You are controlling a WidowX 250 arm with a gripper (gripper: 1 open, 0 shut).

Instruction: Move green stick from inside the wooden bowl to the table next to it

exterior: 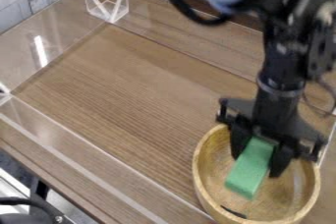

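Note:
Black and blurred, my gripper (269, 154) is over the wooden bowl (206, 174) at the lower right of the camera view. It is shut on the green stick (246, 177), whose upper end sits between the fingers. The stick slants, its lower end hanging over the inside of the bowl. Whether that end touches the bowl's floor I cannot tell. Part of the bowl's far rim is hidden behind the gripper.
Bare wooden table (118, 90) stretches left of the bowl and farther back. A clear bracket (108, 5) stands at the far left edge. Dark cables (29, 206) lie in the lower left corner.

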